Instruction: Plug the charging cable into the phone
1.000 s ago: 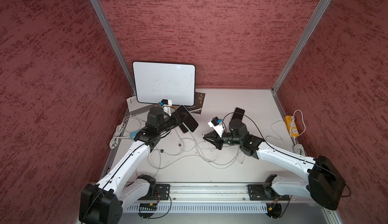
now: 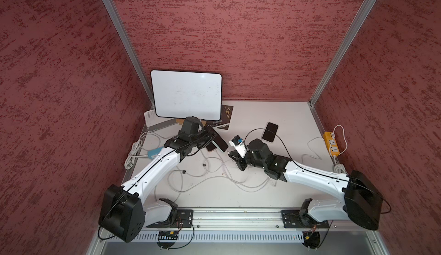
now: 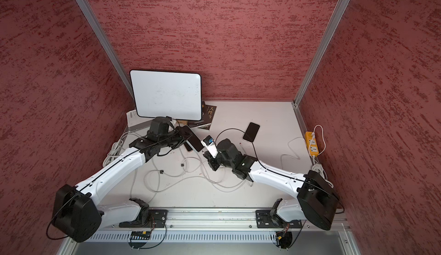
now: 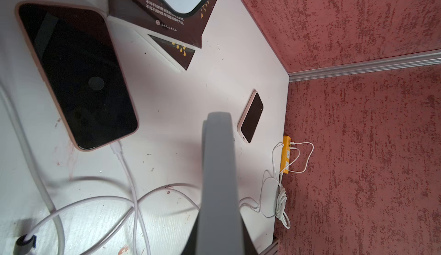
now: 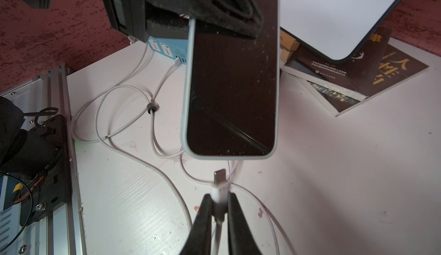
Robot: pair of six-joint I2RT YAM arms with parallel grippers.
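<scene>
A dark-screened phone with a pale blue-grey edge (image 5: 232, 98) hangs above the table, my left gripper (image 2: 210, 136) shut on its upper part. In the left wrist view this phone (image 4: 218, 176) appears edge-on, its thin side toward the camera. My right gripper is shut on the white charging plug (image 5: 220, 193), whose bare metal tip points up at the phone's bottom edge. A small gap shows between tip and phone in the right wrist view. The phone's port itself cannot be made out. From the plug the cable trails downward between the fingers.
A pink-cased phone (image 4: 80, 75) lies on the table with a white cable at its lower end. Another phone (image 2: 270, 132) lies right. Loose cables (image 2: 225, 176) cover the front middle. Books (image 5: 349, 71) and a whiteboard (image 2: 186, 94) stand behind; an orange power strip (image 2: 331, 143) sits far right.
The left arm has swung rightward, tilting and lowering the held phone. My right gripper has moved slightly left and its wrist has turned, so plug and phone are closer together.
</scene>
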